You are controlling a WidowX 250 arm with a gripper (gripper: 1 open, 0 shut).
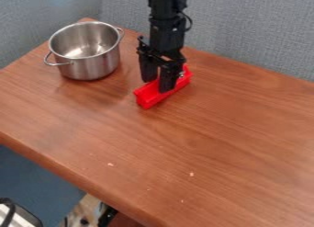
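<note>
My black gripper (159,77) is down over a red elongated block (153,97) lying diagonally on the wooden table, its fingers around the block's upper part. Whether they touch or grip it I cannot tell. A steel pot (84,62) with two handles stands just left of the gripper.
The wooden table (208,153) is clear to the right and in front. Grey walls rise behind it, and its front-left edge drops to a blue-grey area with some clutter at the bottom left.
</note>
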